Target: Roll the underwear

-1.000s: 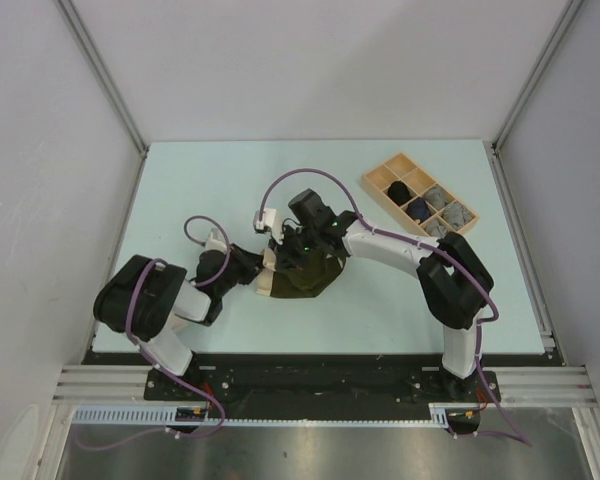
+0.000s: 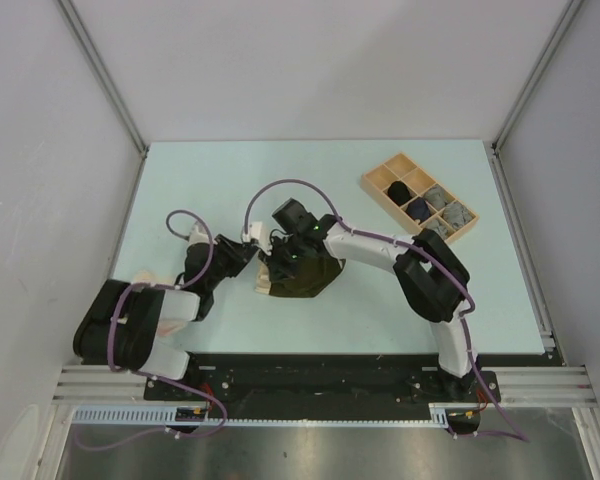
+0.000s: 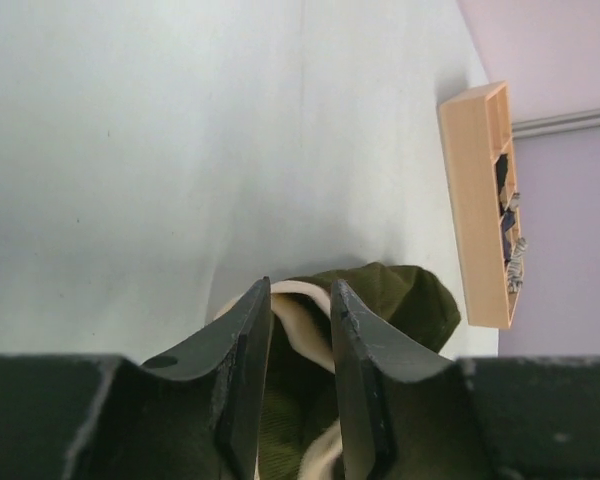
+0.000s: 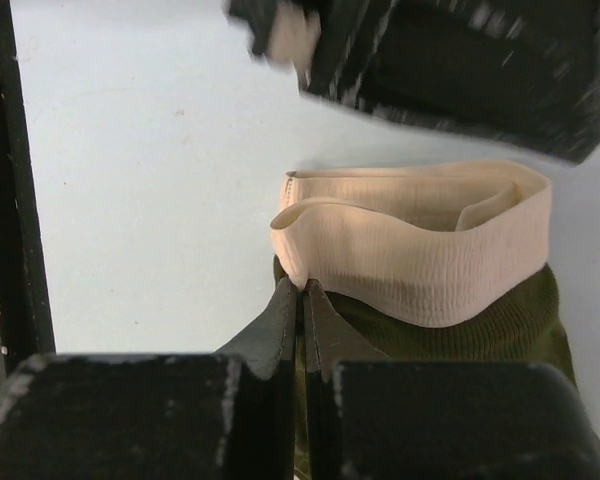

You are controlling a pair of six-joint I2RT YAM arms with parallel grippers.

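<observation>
The olive underwear (image 2: 309, 285) with a cream waistband (image 4: 424, 271) lies at the table's centre, partly under the right arm. My right gripper is shut at the folded corner of the waistband; in its wrist view the band's tip meets the fingertips. My left gripper (image 2: 243, 249) is just left of the underwear. In the left wrist view its fingers (image 3: 360, 390) have a gap between them, with the garment showing behind; whether anything is held is not visible.
A wooden divided tray (image 2: 378, 185) with rolled dark and grey items sits at the back right. The white table (image 2: 210, 180) is clear in front of the underwear. A light cloth (image 2: 160, 281) lies at the left edge.
My left arm has drawn back leftward, away from the waistband. My right arm has shifted slightly down and left.
</observation>
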